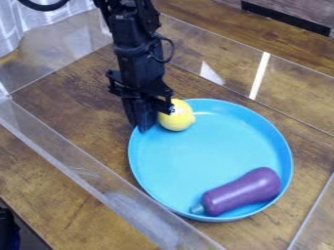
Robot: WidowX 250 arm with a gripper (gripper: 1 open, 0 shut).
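Observation:
The black arm comes down from the top, its gripper (146,111) low at the upper left rim of a blue plate (202,156). A yellow round object (179,115) sits on the plate just right of the gripper, partly behind it. A purple eggplant (241,190) lies at the plate's lower right. The fingertips are dark and overlap, so their exact state is hard to see; they look shut, with the yellow object beside them.
Wooden floor (65,98) surrounds the plate, with free room to the left and upper right. A clear plastic edge (78,181) runs diagonally along the lower left.

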